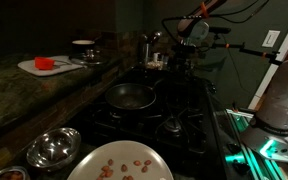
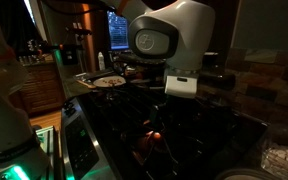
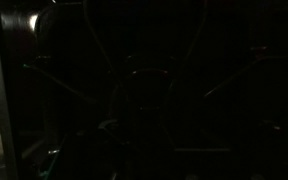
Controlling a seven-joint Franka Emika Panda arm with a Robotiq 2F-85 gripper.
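In exterior view 1, the far part of my arm (image 1: 193, 28) is at the back right, above the far end of the black stove, and its gripper is only a dark shape there. In exterior view 2 the big pale arm link (image 2: 170, 45) fills the upper middle and the gripper is lost in the dark below it. The wrist view is nearly black, with only faint lines and no object visible between the fingers. The fingers stand open.
A black pan (image 1: 130, 96) sits on the stove. In front are a white plate (image 1: 89, 158) with small reddish pieces and a metal bowl (image 1: 54, 148). A white tray with a red item (image 1: 45, 63) and a pot (image 1: 83, 47) stand on the left counter.
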